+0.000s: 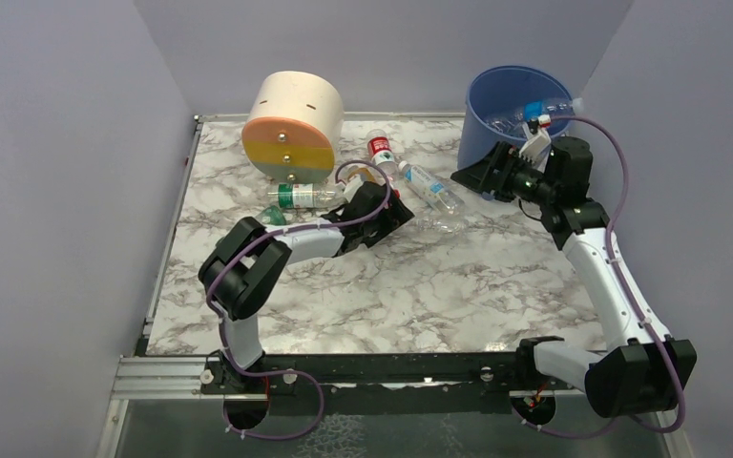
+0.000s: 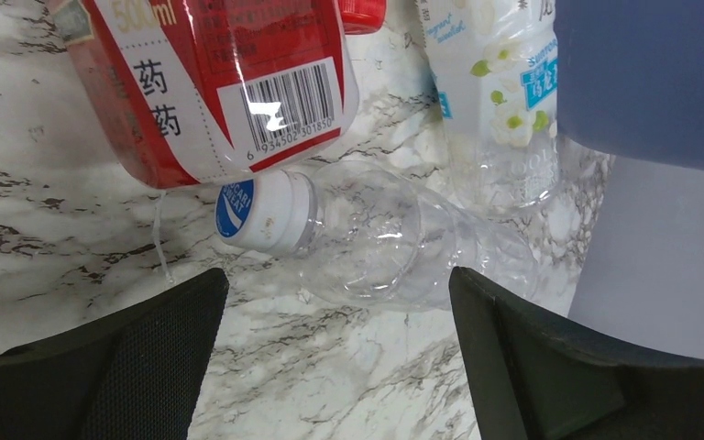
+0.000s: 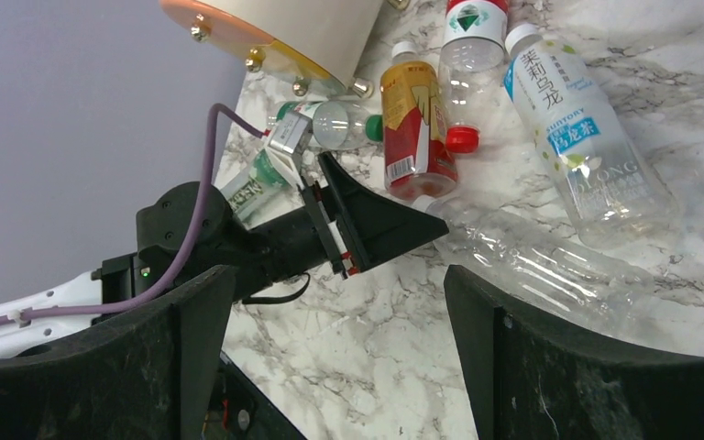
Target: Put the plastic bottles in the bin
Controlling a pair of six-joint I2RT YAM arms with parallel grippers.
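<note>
My left gripper is open above a clear empty bottle with white cap, lying beside a red-labelled bottle and a white-labelled bottle. Other bottles lie behind: a red-label one, a green-label one and a green bottle. The blue bin at back right holds a bottle. My right gripper hangs open in front of the bin, nothing between its fingers, facing the pile.
A white cylinder with coloured end stands at the back left. Walls border the table. The front of the marble table is clear.
</note>
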